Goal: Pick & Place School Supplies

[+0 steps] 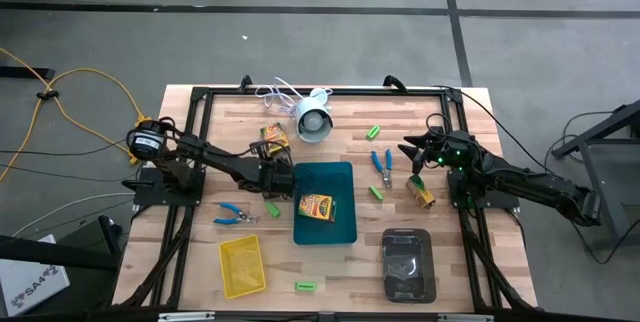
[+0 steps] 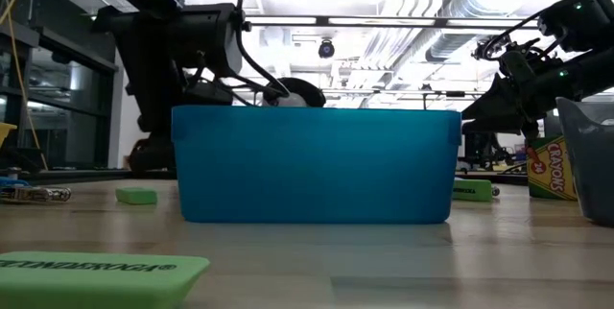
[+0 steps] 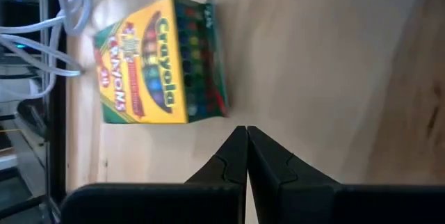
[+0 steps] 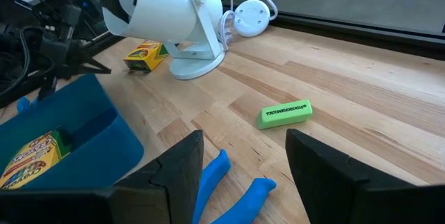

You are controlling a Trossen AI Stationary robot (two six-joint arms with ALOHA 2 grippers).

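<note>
With its fingertips together and nothing between them, my left gripper is above the table, just off the open end of a yellow and green crayon box (image 3: 149,67) that lies flat. Another crayon box (image 1: 317,207) rests inside the blue bin (image 1: 325,234). A third crayon box (image 1: 420,192) lies on the right side, close under the right arm. My right gripper is open and empty; beyond its fingers show the blue handles of pliers (image 4: 240,203) and a green eraser (image 4: 285,114) on the table.
A white lamp (image 1: 313,119) with a coiled cord stands at the back, right beside the first crayon box. Blue-handled pliers (image 1: 236,215), a yellow bin (image 1: 242,266), a dark clear bin (image 1: 408,265) and a green eraser (image 1: 305,286) occupy the front and left.
</note>
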